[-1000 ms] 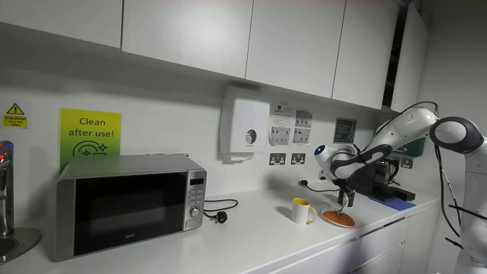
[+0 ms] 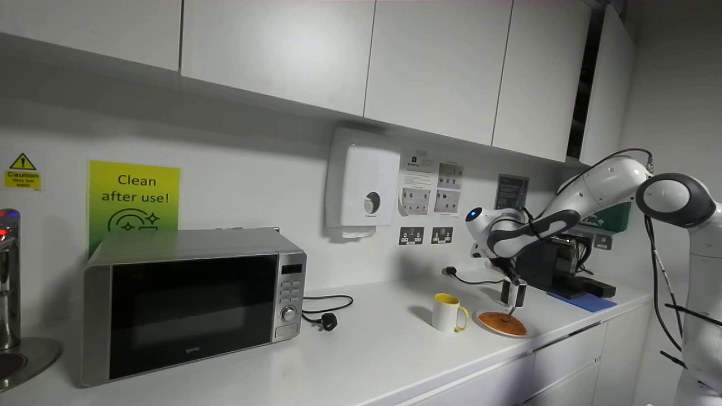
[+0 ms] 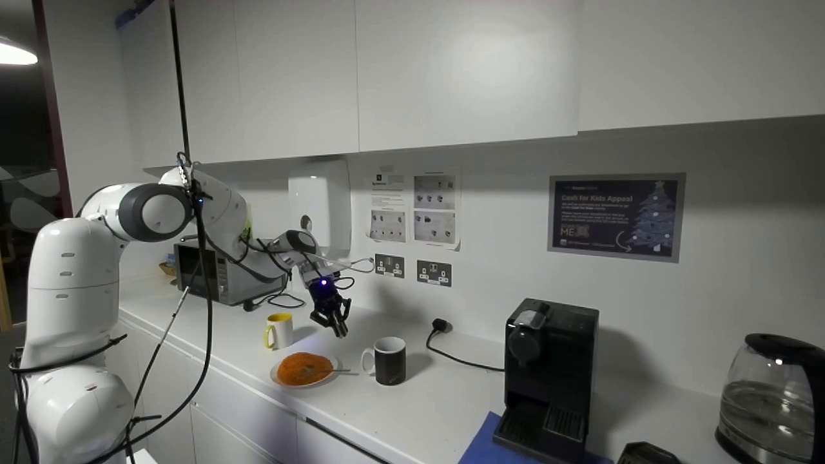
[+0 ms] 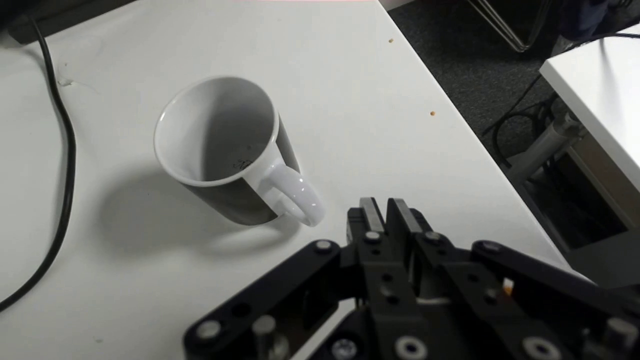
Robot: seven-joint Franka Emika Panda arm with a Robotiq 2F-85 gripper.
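Note:
My gripper is shut, with a narrow dark gap between its fingers; no object shows clearly there. In exterior view 2 it hangs tilted above the counter, behind a white plate (image 3: 334,362) of orange food (image 3: 303,368). A thin metal utensil handle (image 3: 346,371) sticks out from the plate's right side, below and apart from the fingertips in that view. From exterior view 1 the utensil (image 2: 512,312) rises beside the fingers; contact cannot be told. A black-and-white mug (image 3: 388,361) stands upright right of the plate. In the wrist view this mug (image 4: 241,201) looks empty, its handle left of my fingertips.
A yellow-and-white mug (image 2: 444,313) stands left of the plate. The microwave (image 2: 193,308) is at the far left, the coffee machine (image 3: 550,371) on a blue mat to the right. A black cable (image 4: 67,174) lies behind the dark mug. The counter's front strip is clear.
My gripper has turned and shifted slightly. In exterior view 1 the metal utensil, earlier slanting up from the orange food towards my fingers, now shows farther right and shorter.

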